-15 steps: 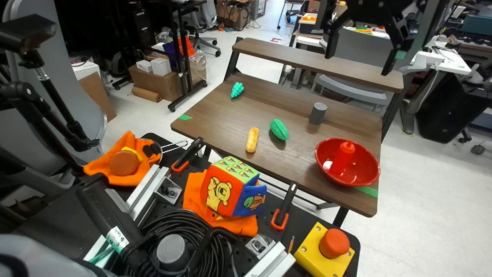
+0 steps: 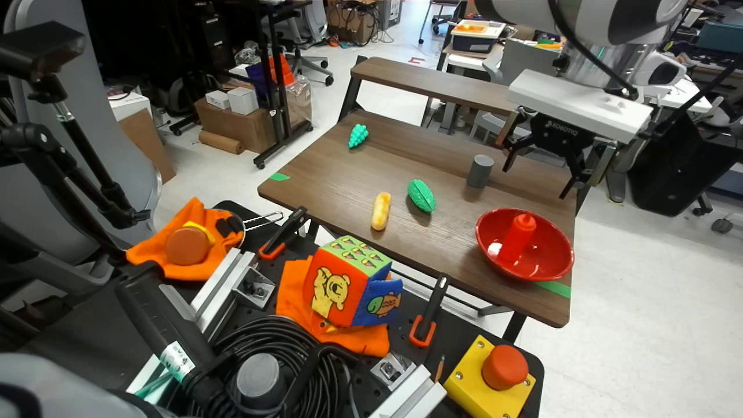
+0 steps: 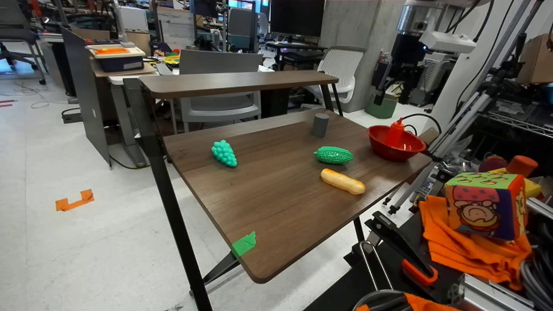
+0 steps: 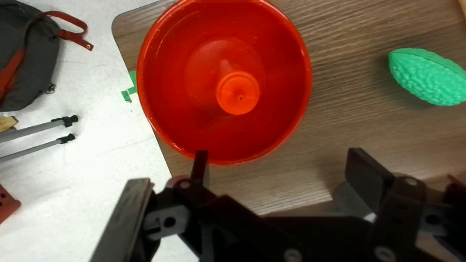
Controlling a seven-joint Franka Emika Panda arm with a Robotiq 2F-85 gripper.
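My gripper (image 2: pixel 534 181) stands open above the right side of the table, with nothing between its fingers. In the wrist view its fingertips spread wide, the left one by the near rim of a red bowl (image 4: pixel 279 109). Inside the bowl a red squeeze bottle (image 4: pixel 238 93) stands upright. A grey cylinder (image 2: pixel 480 171) sits on the table to the bowl's rear; in the wrist view the right finger partly covers it. Farther left lie a green bumpy toy (image 3: pixel 333 155), a yellow bread-like stick (image 3: pixel 342 181) and a teal grape-like bunch (image 3: pixel 224 153).
A raised shelf (image 3: pixel 238 83) runs along the table's back edge. In front, a black cart holds a soft picture cube (image 2: pixel 352 282), clamps and a yellow box with a red button (image 2: pixel 505 367). The table's left half is mostly bare.
The gripper has come down and turned, from high above the back shelf to lower over the table's right side. The bowl, bottle and toys have stayed in place.
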